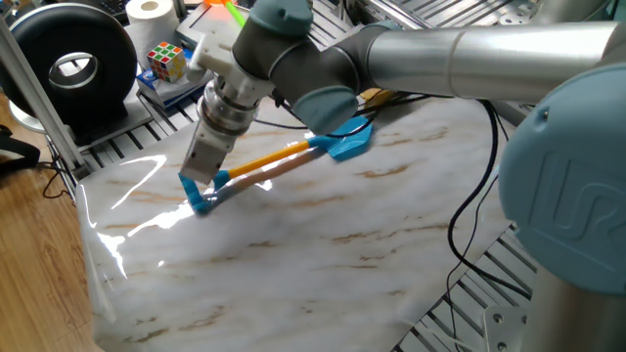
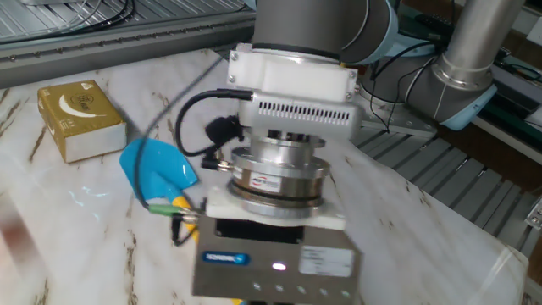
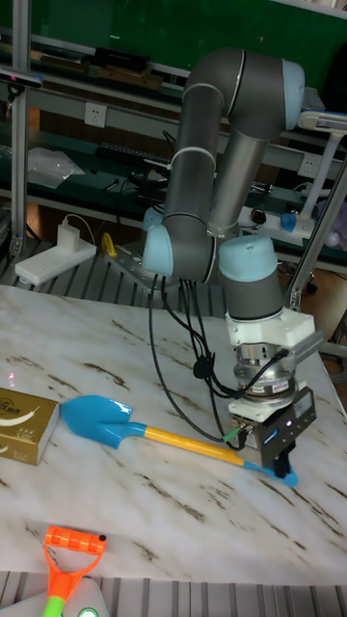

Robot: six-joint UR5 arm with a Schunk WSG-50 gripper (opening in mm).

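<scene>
A toy shovel has a blue blade, a yellow shaft and a blue grip end. It lies on the marbled table. My gripper points down at the blue grip end, tilted; its dark fingers are small here and partly hidden. In exterior view 2 the gripper body covers most of the shaft, and only the blue blade and a bit of yellow show beside it.
A gold box stands near the blade. An orange handle on a green shaft lies at the table's edge. A Rubik's cube and paper roll stand off the table. Cables hang from the arm. Much of the tabletop is clear.
</scene>
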